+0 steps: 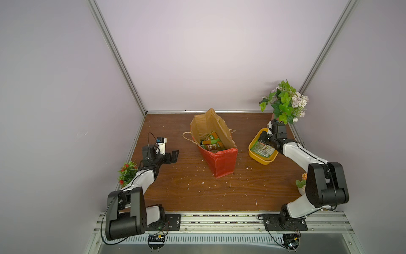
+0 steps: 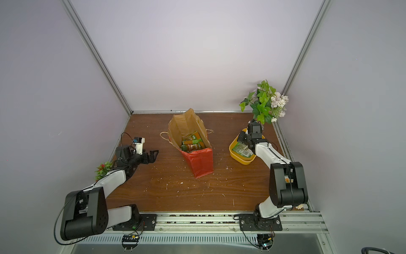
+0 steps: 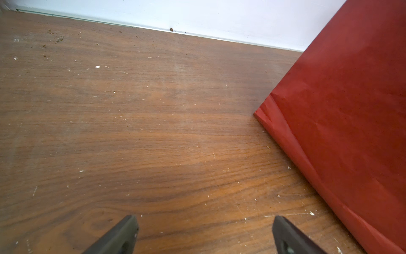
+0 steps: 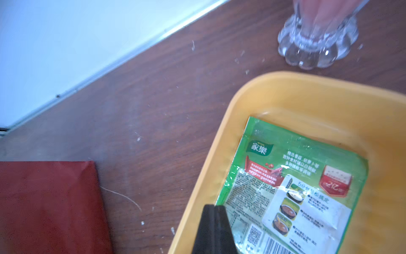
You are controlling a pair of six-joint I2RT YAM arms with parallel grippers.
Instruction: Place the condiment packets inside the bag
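Note:
A green condiment packet lies flat in the yellow basket, most of its upper face showing in the right wrist view. My right gripper hangs above it, fingers pressed together with nothing between them. In the middle of the table stands the red paper bag, its brown mouth open. Several green and orange packets are inside it. My left gripper is open and empty, left of the bag over bare table.
A vase base stands just behind the basket, its leaves and flowers rising above. A small red-flowered plant sits by the left arm. Bare table separates bag and basket.

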